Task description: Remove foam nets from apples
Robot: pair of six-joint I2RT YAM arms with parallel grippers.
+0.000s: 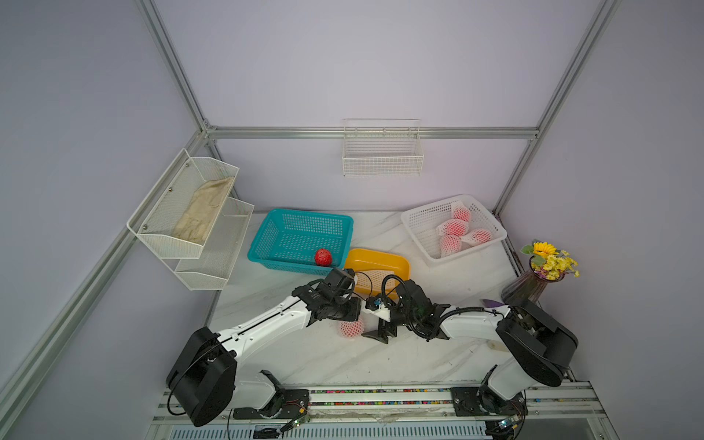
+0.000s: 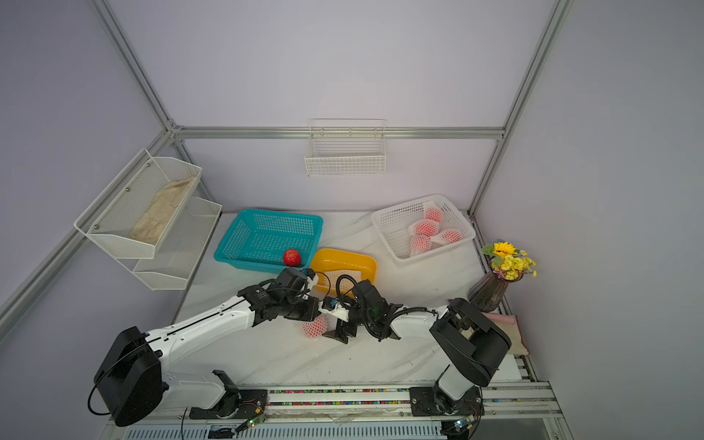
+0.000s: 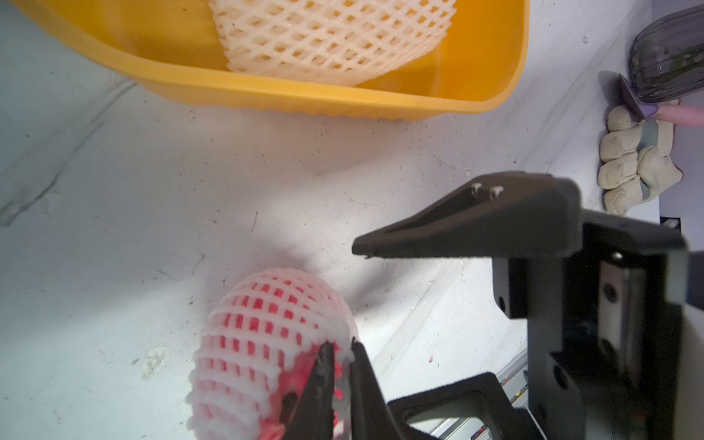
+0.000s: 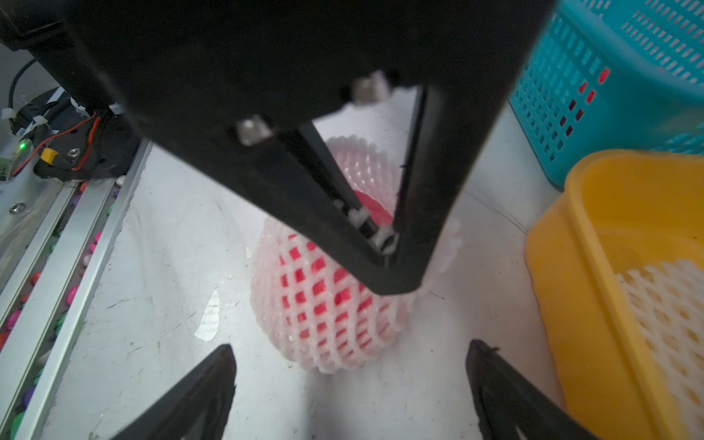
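Note:
An apple in a white foam net [image 3: 271,352] rests on the table in front of the yellow basket [image 3: 322,95]. A patch of bare red skin shows at the net's opening. My left gripper reaches down to that opening, its fingers [image 3: 319,399] close together with a narrow gap. Net and red skin show between them; whether they grip the net is unclear. On the apple's right, my right gripper [image 1: 380,330] stands open, fingers [image 4: 198,396] apart and clear of the apple. A removed foam net [image 3: 337,36] lies in the yellow basket.
One bare red apple [image 1: 323,257] sits in the teal basket [image 1: 282,216] at the back left. Several netted apples [image 1: 454,227] lie in the white basket [image 1: 421,242] at the back right. A flower vase [image 1: 524,287] stands far right.

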